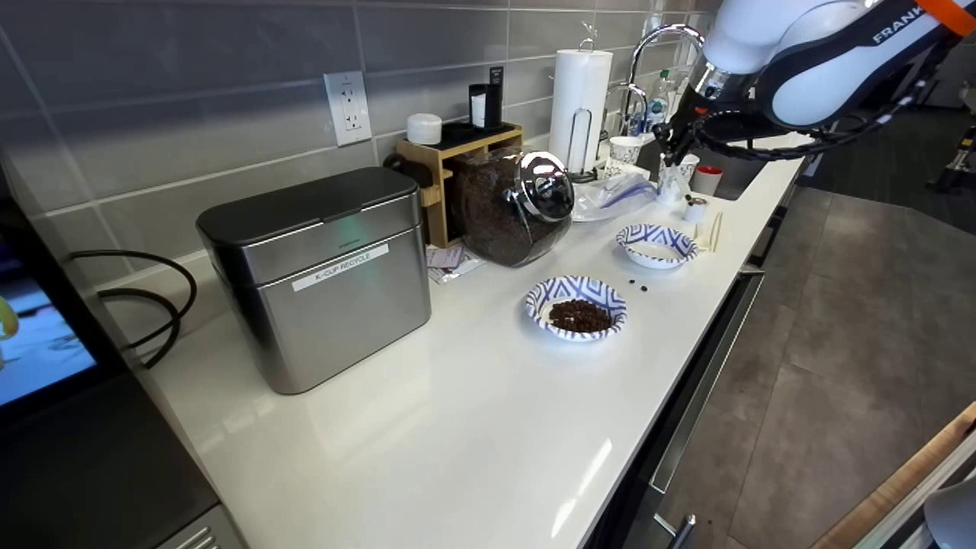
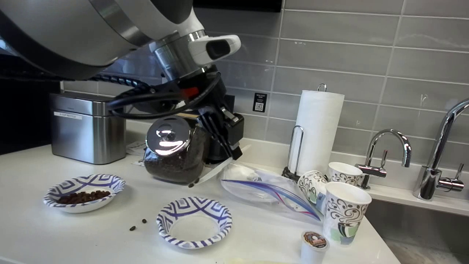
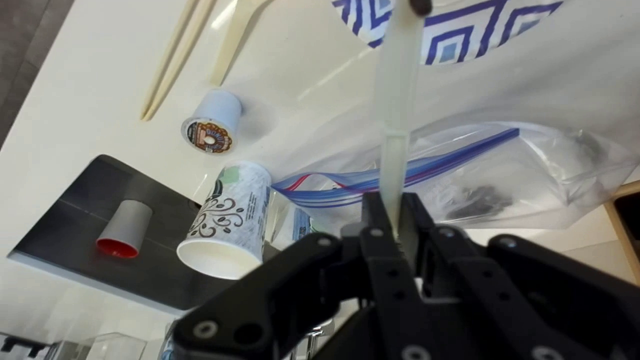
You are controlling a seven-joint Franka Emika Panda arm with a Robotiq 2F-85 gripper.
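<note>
My gripper is shut on the handle of a translucent white plastic knife (image 3: 396,102). A dark bean (image 3: 421,7) shows at the knife's far end, near the top of the wrist view. In exterior view 2 the gripper (image 2: 233,154) is above the counter, with the knife (image 2: 216,171) slanting down left and a dark bean (image 2: 191,184) at its tip. Just in front is a patterned bowl (image 2: 194,226) with no beans visible inside. Another patterned bowl (image 2: 83,206) to the left holds a pile of dark beans (image 2: 84,196).
A zip bag (image 2: 268,189) lies behind the emptier bowl. Paper cups (image 2: 345,211), a coffee pod (image 2: 314,246) and a paper towel roll (image 2: 319,127) stand to the right. A large bean jar (image 2: 173,154) leans behind. Two loose beans (image 2: 132,228) lie between the bowls.
</note>
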